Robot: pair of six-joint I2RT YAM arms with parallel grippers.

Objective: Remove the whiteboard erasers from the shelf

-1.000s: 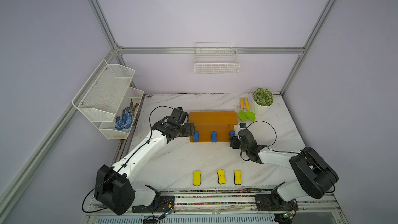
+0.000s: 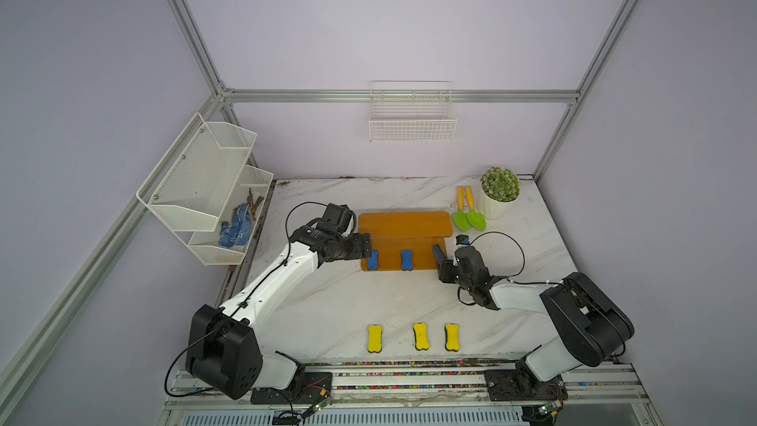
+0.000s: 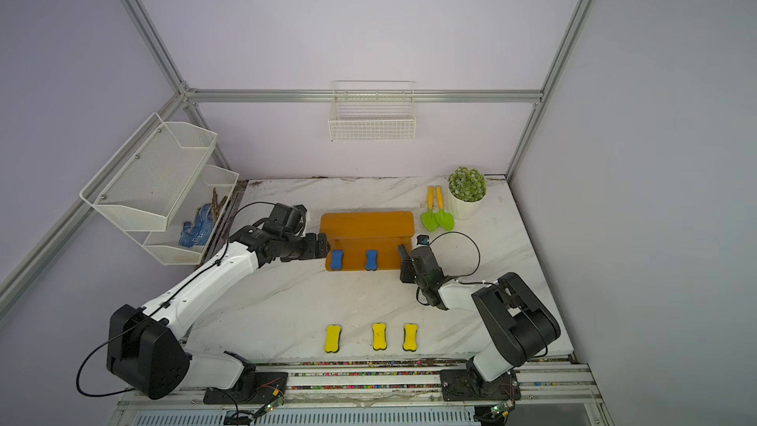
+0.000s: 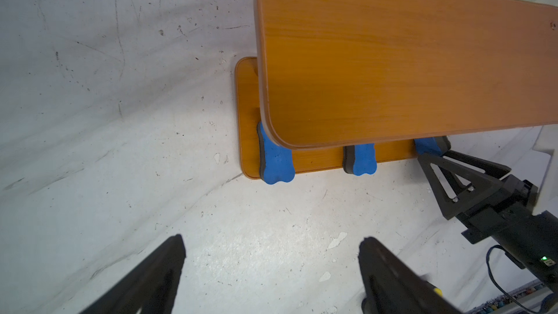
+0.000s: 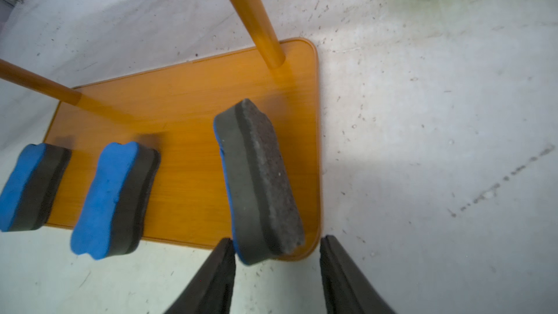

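The wooden two-level shelf (image 2: pixel 403 222) stands mid-table; its lower board holds three blue erasers. The left one (image 4: pixel 277 161) and middle one (image 5: pixel 107 192) lie flat. The right one (image 5: pixel 258 183) is tilted on its side, dark felt towards the right wrist camera. My right gripper is at that eraser's near end, fingers parted, the left fingertip by its corner; whether it touches is unclear. My left gripper hangs open over the table, left of and in front of the shelf, with nothing between its fingers.
Three yellow erasers (image 2: pixel 420 336) lie along the front of the table. Two green trowels (image 2: pixel 473 213) and a potted plant (image 2: pixel 496 197) stand back right. Wire baskets hang on the left and back walls. The table between shelf and yellow erasers is clear.
The right eraser has tipped from showing its blue top to showing its dark side. The right arm's elbow shifted slightly leftward. The left arm has barely moved.
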